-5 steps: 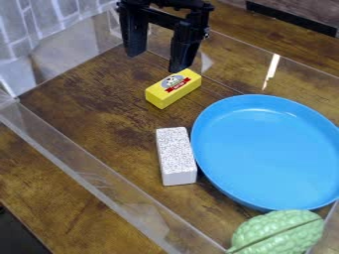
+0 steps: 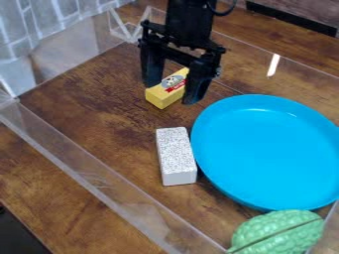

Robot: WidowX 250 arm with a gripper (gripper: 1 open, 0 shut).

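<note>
My black gripper (image 2: pixel 173 75) hangs from the top centre, open, its two fingers straddling a yellow box (image 2: pixel 162 96) with a red-and-white label. The box lies on the wooden board (image 2: pixel 73 124) and is partly hidden by the gripper. Whether the fingertips touch it cannot be told.
A white speckled block (image 2: pixel 176 156) lies below the box. A large blue plate (image 2: pixel 265 149) fills the right, with a pale green ribbed object (image 2: pixel 276 234) at the bottom right. Clear plastic walls border the board; its left part is bare.
My gripper has come down from above to around the yellow box, which it now covers more. The other objects have stayed where they were.
</note>
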